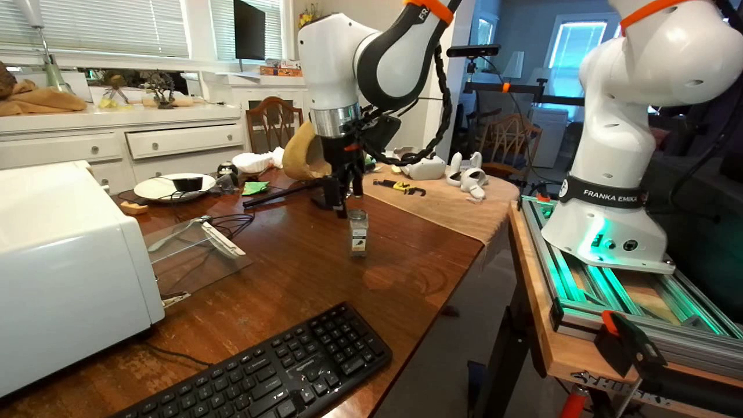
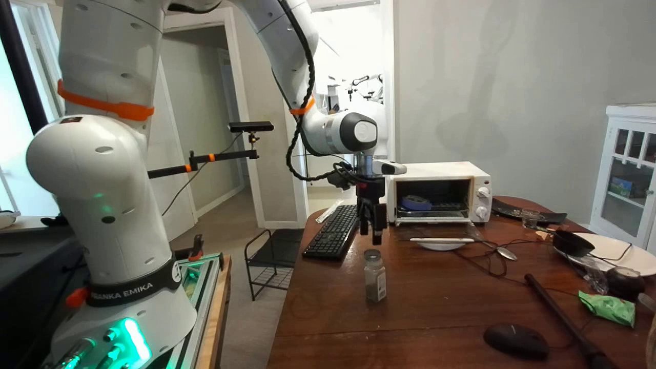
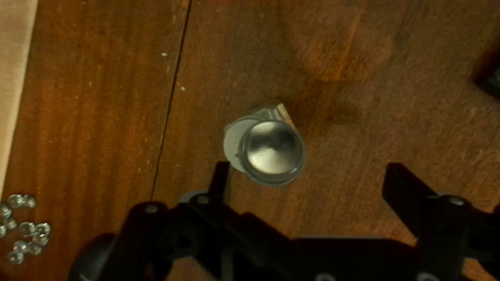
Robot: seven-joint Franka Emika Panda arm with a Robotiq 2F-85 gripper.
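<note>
A small glass jar (image 1: 359,233) with a metal lid and a label stands upright on the wooden table. In exterior view 2 the jar (image 2: 375,280) is just below the fingertips. My gripper (image 2: 371,239) points down above it, open and apart from the lid. From the wrist view, the round shiny lid (image 3: 273,150) shows beyond the fingertips, closer to the left finger (image 3: 218,180) than to the right finger (image 3: 398,187). Nothing is held between the fingers.
A black keyboard (image 1: 278,369) and a white toaster oven (image 2: 479,190) share the table. A black mouse (image 2: 515,341), a black rod (image 2: 562,320), a green packet (image 2: 607,307) and a white plate (image 2: 642,255) lie to one side. Bare wood surrounds the jar.
</note>
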